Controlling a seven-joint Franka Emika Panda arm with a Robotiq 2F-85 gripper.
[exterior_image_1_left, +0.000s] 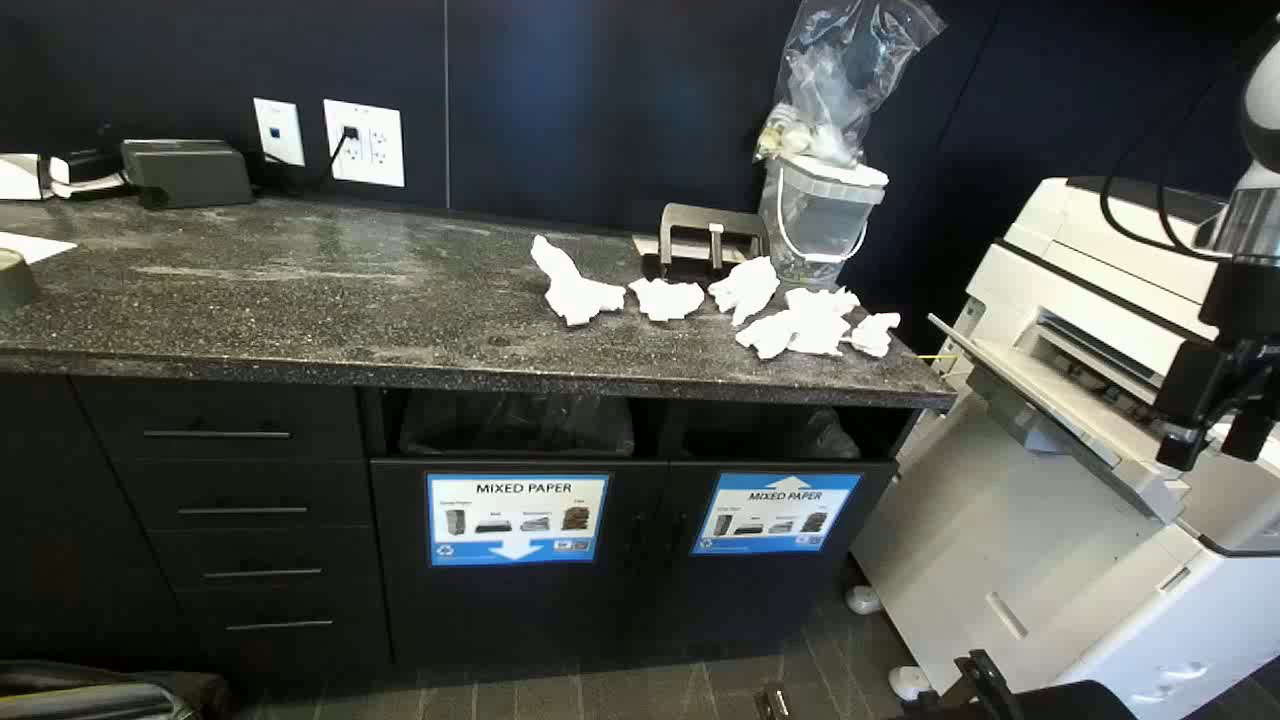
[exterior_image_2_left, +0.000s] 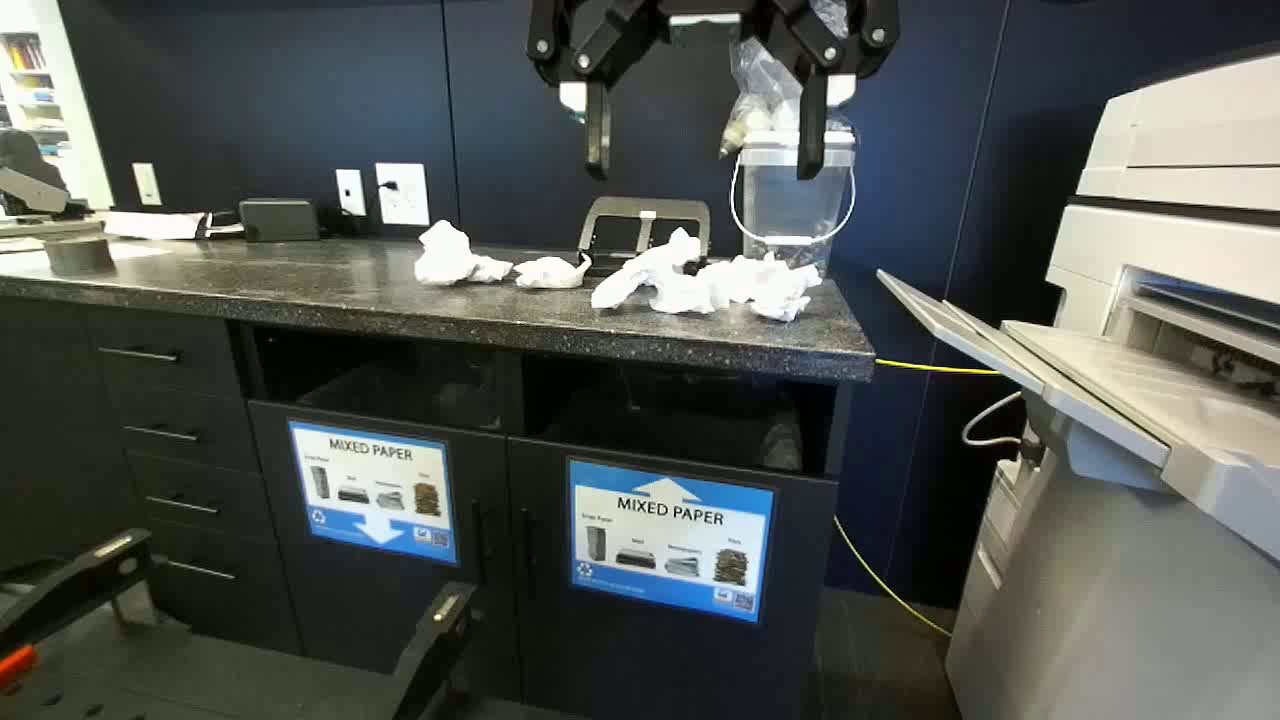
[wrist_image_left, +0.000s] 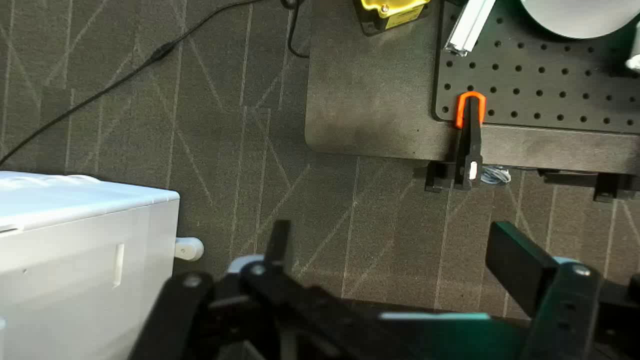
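Note:
My gripper (exterior_image_2_left: 705, 156) hangs open in the upper part of exterior view 2, its two fingers wide apart with nothing between them. In exterior view 1 the gripper (exterior_image_1_left: 1214, 454) shows at the right edge, in front of the printer. Carpet, part of the white printer and a dark table with an orange clamp lie behind the open gripper in the wrist view. Several crumpled white papers (exterior_image_1_left: 578, 286) lie on the dark speckled counter (exterior_image_1_left: 300, 282), most of them bunched toward its right end. In exterior view 2 the papers (exterior_image_2_left: 552, 272) sit lower than the fingertips, and none touches them.
A clear bucket (exterior_image_1_left: 816, 216) with a plastic bag on top and a grey hole punch (exterior_image_1_left: 716, 222) stand behind the papers. Below the counter are two bin openings (exterior_image_1_left: 516, 424) over "mixed paper" signs. A large white printer (exterior_image_1_left: 1056, 360) stands to the right. The counter's middle is clear.

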